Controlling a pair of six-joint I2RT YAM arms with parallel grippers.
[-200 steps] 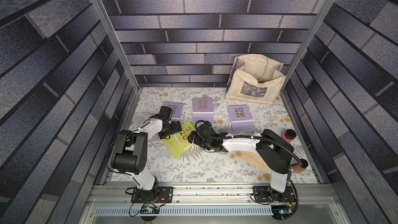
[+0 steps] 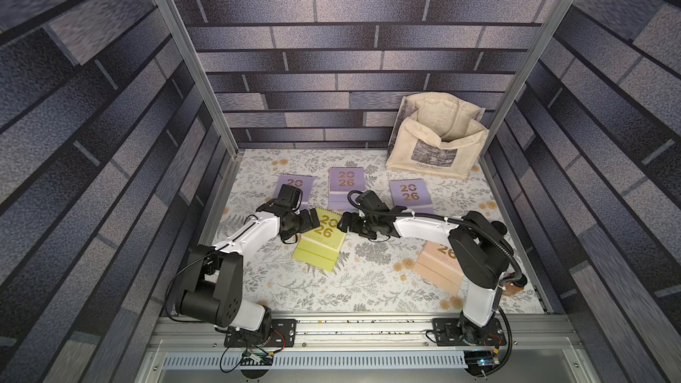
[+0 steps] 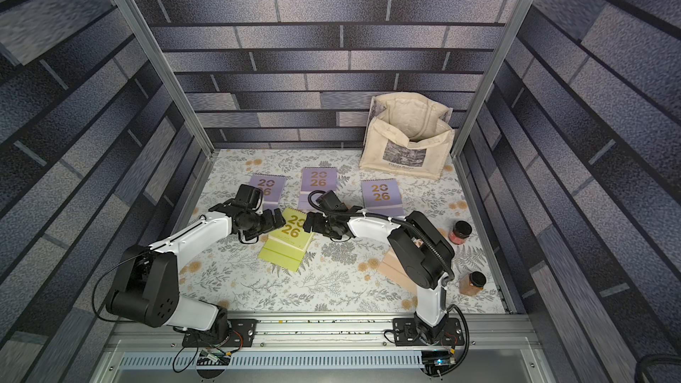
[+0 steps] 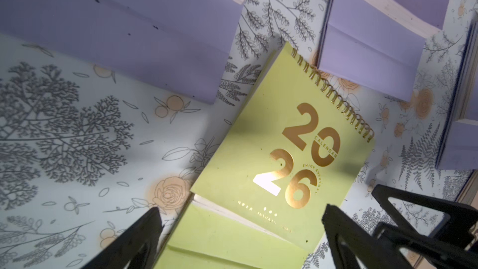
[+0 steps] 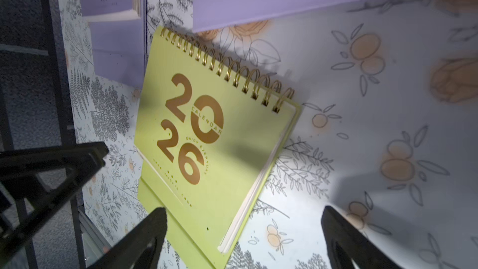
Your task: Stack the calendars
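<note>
A yellow-green 2026 calendar (image 2: 322, 241) lies in the middle, seen closely in both wrist views. My left gripper (image 2: 308, 220) is open above its left side, my right gripper (image 2: 347, 222) open above its right side; neither holds anything. Three purple calendars lie in a row behind: left (image 3: 266, 181), middle (image 3: 319, 178) and right (image 3: 381, 195). A peach calendar (image 2: 436, 267) lies at the front right, partly under the right arm.
A canvas bag (image 2: 436, 142) stands at the back right. Two jars, one red (image 3: 459, 234) and one brown (image 3: 472, 283), stand at the right edge. The front middle is clear.
The yellow calendar has turned more upright and shifted slightly right. Both grippers have moved right, the right one also toward the back.
</note>
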